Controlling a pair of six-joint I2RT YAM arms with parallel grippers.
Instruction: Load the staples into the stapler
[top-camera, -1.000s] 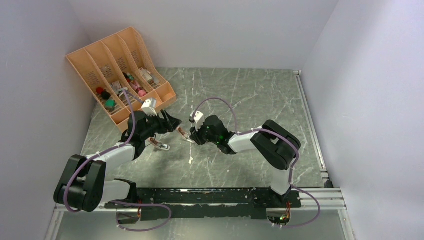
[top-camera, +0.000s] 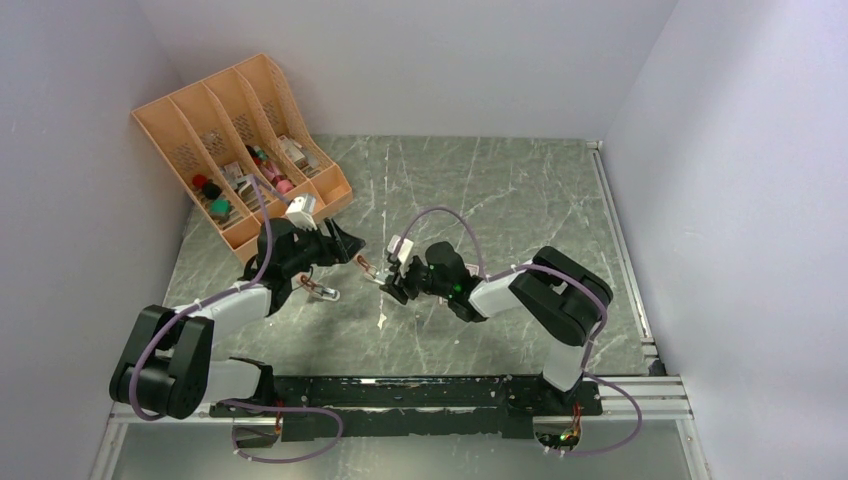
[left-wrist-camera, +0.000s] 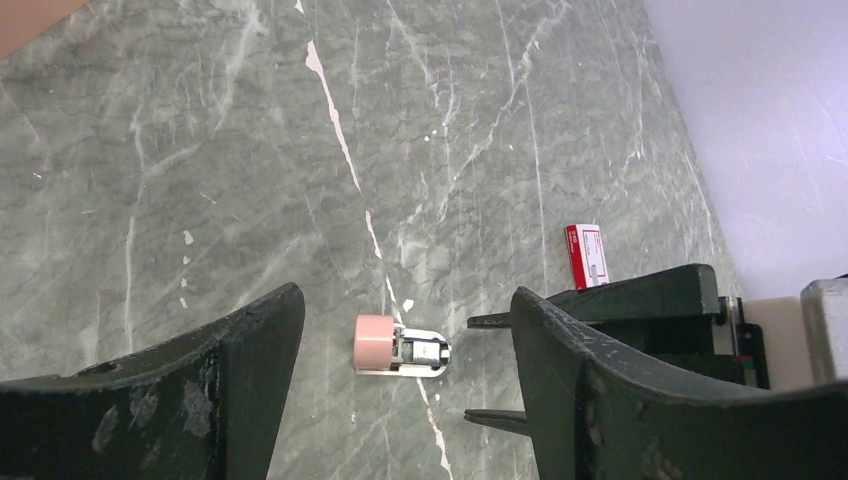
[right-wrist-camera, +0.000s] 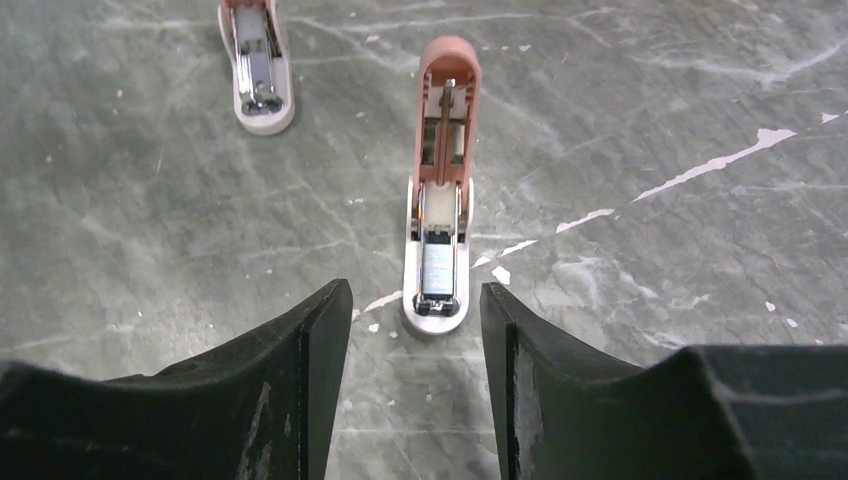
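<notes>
A pink and white stapler (right-wrist-camera: 447, 130) stands on the table with its lid raised and its metal channel exposed. A short silvery piece (right-wrist-camera: 438, 265) sits near the channel's front end; whether it is staples I cannot tell. My right gripper is open near that front end, nothing between its fingers. From the left wrist view, the right fingers (left-wrist-camera: 490, 321) are apart and just clear of the stapler. My left gripper (top-camera: 357, 247) is open and empty above and behind the stapler. A red and white box (left-wrist-camera: 588, 255), perhaps for staples, lies beyond the right gripper.
A second stapler (top-camera: 320, 289) lies to the left, below the left arm; its silvery channel shows in the right wrist view. An orange compartment organiser (top-camera: 228, 140) with assorted items stands at the back left. The table's back and right are otherwise clear.
My right gripper has shifted slightly right and toward the front, away from the stapler. Part of the box now shows beside the right arm. The left arm and both staplers look unmoved.
</notes>
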